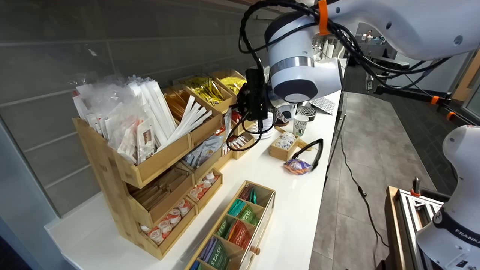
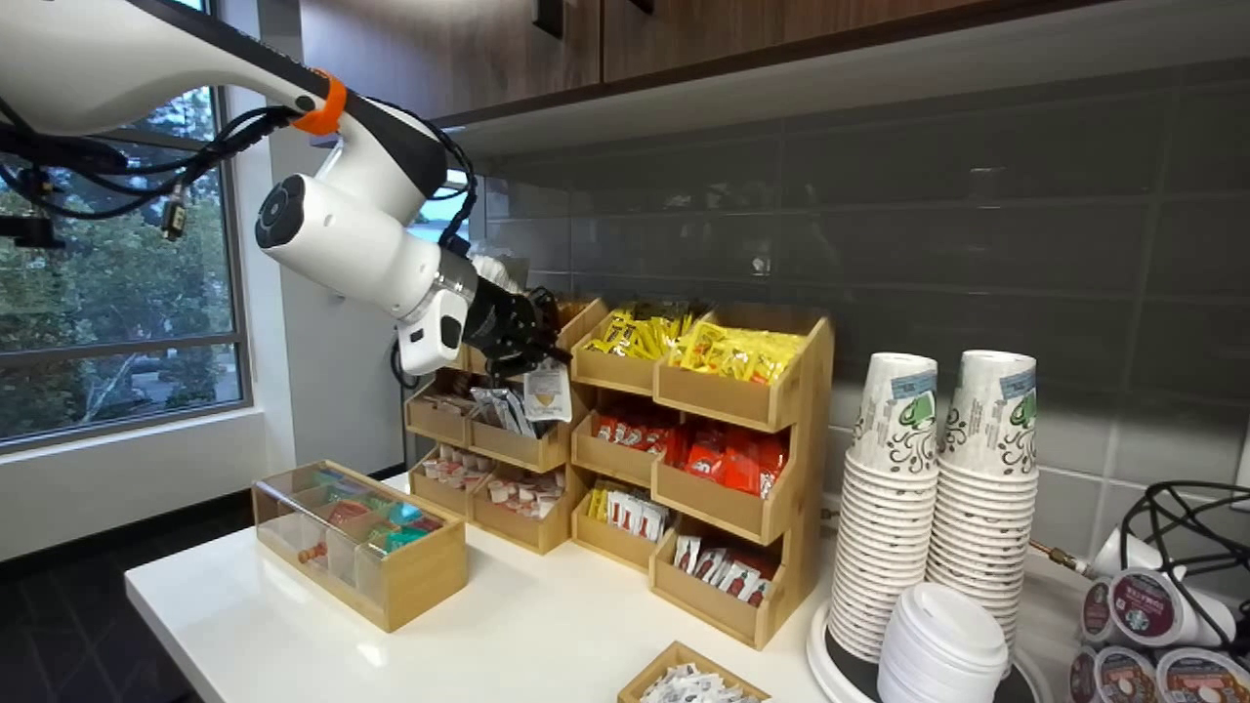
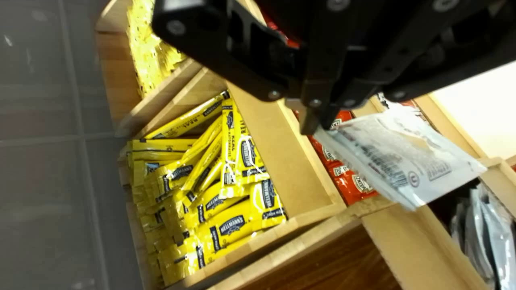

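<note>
A flat white packet (image 3: 411, 154) with a barcode hangs by one edge from the fingertips of my gripper, which is shut on it. Exterior view 2 shows the same packet (image 2: 547, 393) below the black gripper (image 2: 548, 355), in front of the shelves and apart from the counter. From exterior view 1 only a narrow pale side of the packet (image 1: 228, 120) shows beside the gripper. Under the fingers in the wrist view lie red Heinz packets (image 3: 355, 186) in a bin, with yellow Hellmann's packets (image 3: 229, 227) in the bin beside it.
Wooden tiered racks (image 2: 797, 445) hold bins of condiments along the tiled wall. On the white counter stand a divided tea box (image 1: 240, 225), a small wooden box of white packets (image 1: 284, 143) and stacked paper cups (image 2: 891, 516). The counter between the tea box and racks is clear.
</note>
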